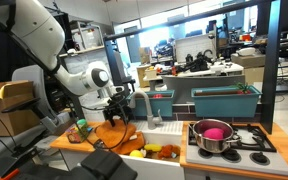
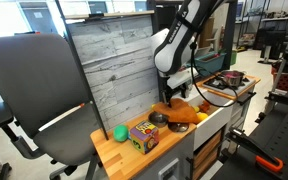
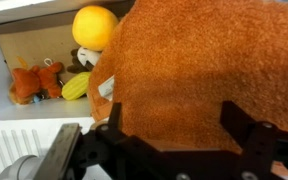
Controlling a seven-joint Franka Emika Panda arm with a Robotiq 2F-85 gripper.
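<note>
An orange cloth (image 3: 194, 65) fills much of the wrist view, crumpled, its left part overlapping the drawer or basin with toys. Over it hangs my gripper, open, its dark fingers (image 3: 76, 150) spread apart with only cloth visible below the gap. In the first exterior view the same cloth (image 1: 112, 131) lies on the wooden counter, directly under the gripper. From the second exterior view the cloth (image 2: 176, 112) lies below the white arm (image 2: 174, 50). Whether the fingertips touch the cloth cannot be told.
Several toys, including a yellow ball (image 3: 94, 27), lie in the open compartment beside the cloth. A pot (image 1: 214, 137) with something pink stands on the stove (image 1: 249, 148). A faucet (image 1: 149, 105) rises behind. A colourful box (image 2: 144, 136) and metal bowls stand at the counter's other end.
</note>
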